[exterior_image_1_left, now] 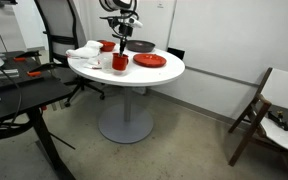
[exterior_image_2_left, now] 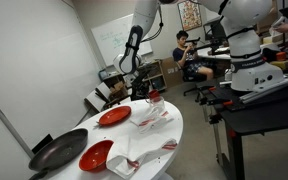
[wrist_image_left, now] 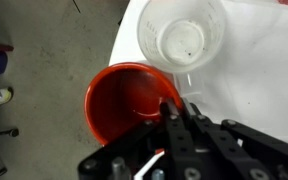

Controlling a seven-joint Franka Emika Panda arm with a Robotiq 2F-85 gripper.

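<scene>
A red cup (exterior_image_1_left: 120, 62) hangs near the front edge of the round white table, with my gripper shut on its rim. Looking down in the wrist view, I see the open mouth of the red cup (wrist_image_left: 124, 103) and, just beyond it, a clear cup (wrist_image_left: 181, 32) standing upright. The two rims appear close together; whether they touch, I cannot tell. Exterior view 1 shows the clear cup (exterior_image_1_left: 106, 60) just left of the red one. The exact contact of the fingers on the rim is partly hidden by the gripper itself.
On the white table (exterior_image_1_left: 172, 73) lie a red plate (exterior_image_1_left: 150, 60) to the right, a dark pan (exterior_image_2_left: 59, 150) and a red bowl (exterior_image_2_left: 96, 156). A white cloth (exterior_image_2_left: 142, 147) is spread near the bowl. The floor drops away beside the table edge.
</scene>
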